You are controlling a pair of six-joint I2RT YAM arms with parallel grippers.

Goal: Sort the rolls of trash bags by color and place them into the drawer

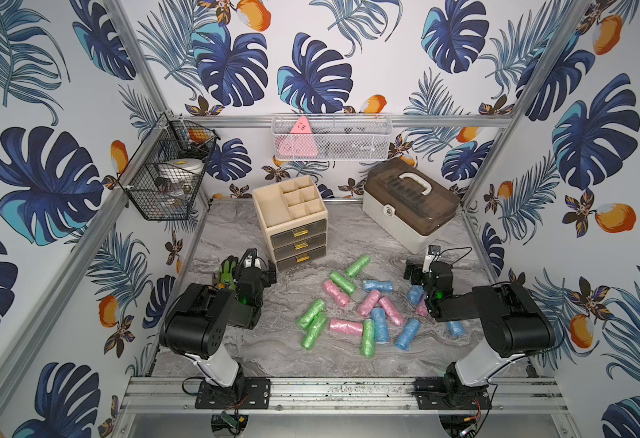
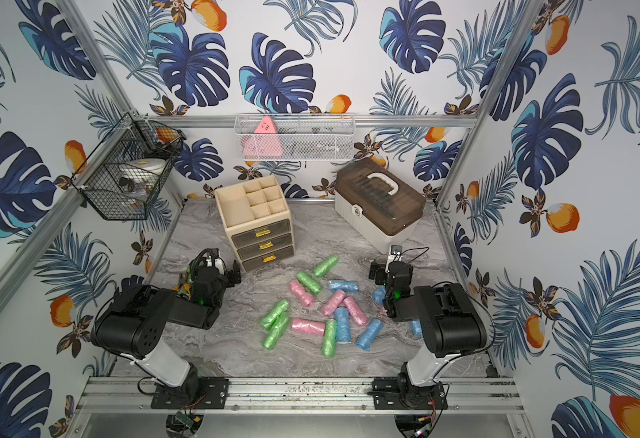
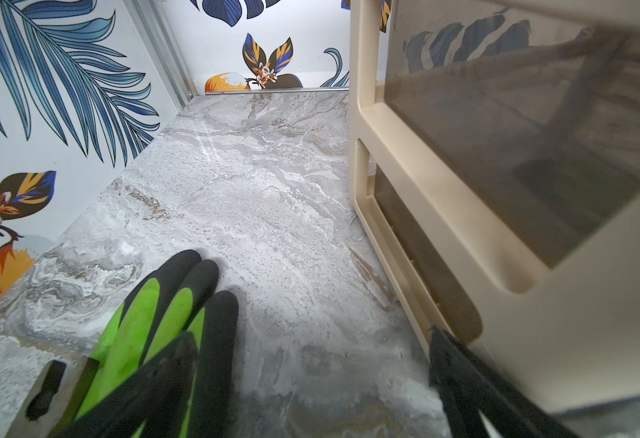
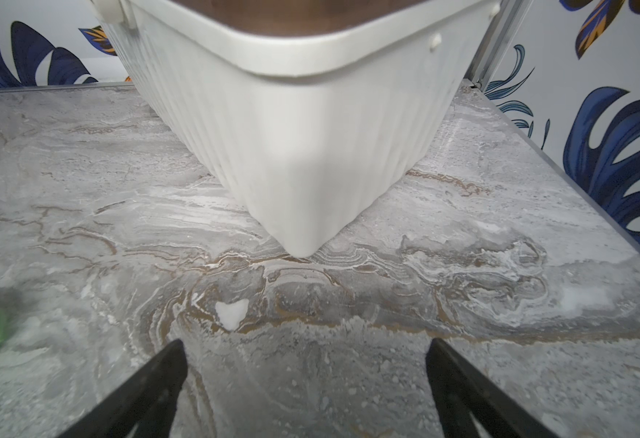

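Observation:
Green, pink and blue trash bag rolls lie mixed on the table's middle and right: a green roll (image 1: 358, 265) at the back, a pink roll (image 1: 345, 326), a blue roll (image 1: 380, 325) and several others. My right arm partly covers a few more. Left of them stands a beige organizer (image 1: 283, 211), its three dark drawers (image 1: 299, 246) shut. Beside its left side, my left gripper is open and empty, a finger (image 3: 473, 387) close to the organizer wall. My right gripper, also open and empty, hovers before the box's front corner.
A white box with a brown lid (image 1: 411, 200) stands at the back right. Green-black gloves (image 3: 145, 321) lie by my left gripper. A black wire basket (image 1: 170, 171) and a white mesh basket (image 1: 349, 138) hang above. Table space before the drawers is clear.

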